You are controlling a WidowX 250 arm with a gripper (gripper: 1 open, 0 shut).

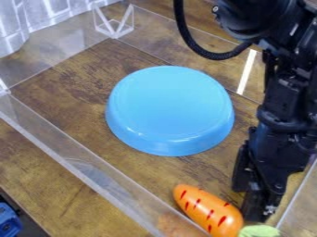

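Observation:
A toy carrot [209, 209], orange with red stripes and a pale green top, lies on the wooden floor of a clear-walled box, close to its near wall. My black gripper [260, 194] is low on the right, just above and behind the carrot's green end. Its fingertips are dark and overlap, so whether it is open or shut is unclear. A blue upturned bowl or dish [170, 109] lies in the middle of the box.
Clear plastic walls [50, 135] run along the left and near side. A small blue object [6, 220] sits outside at the lower left. Bare floor lies left of the blue dish.

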